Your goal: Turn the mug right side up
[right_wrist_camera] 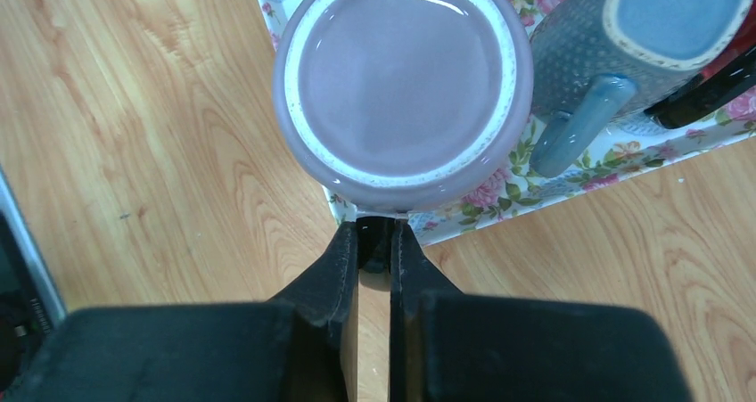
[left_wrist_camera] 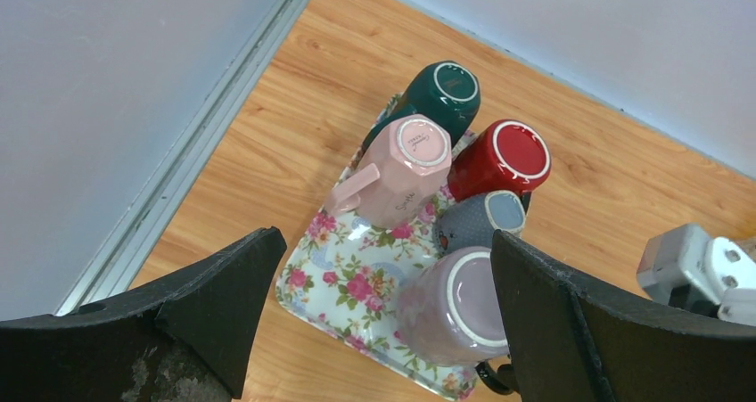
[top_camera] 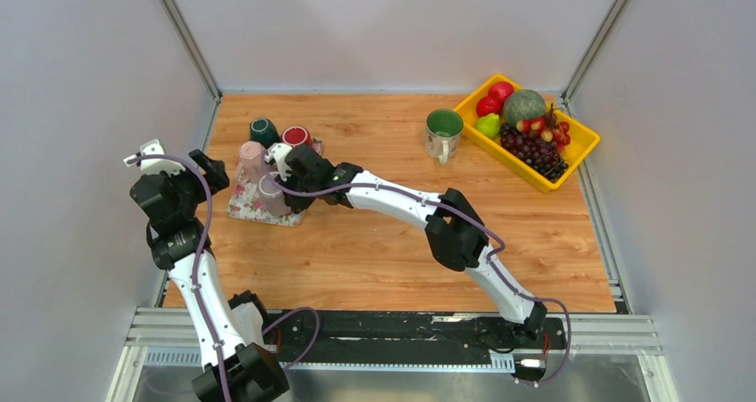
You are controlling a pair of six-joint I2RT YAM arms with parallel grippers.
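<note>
An upside-down lilac mug [right_wrist_camera: 401,81] sits at the front of the floral mat; my right gripper is shut on its dark handle, seen in the right wrist view. Behind it stand upturned mugs: pink [left_wrist_camera: 401,179], blue-grey [left_wrist_camera: 472,224], dark teal [left_wrist_camera: 441,99] and red [left_wrist_camera: 499,161]. My left gripper hangs open above the mat's left side, nothing between its fingers.
A green-lined mug [top_camera: 442,137] stands upright at the back middle. A yellow basket of fruit [top_camera: 544,175] is at the right. The table's front and middle are clear beside the right arm.
</note>
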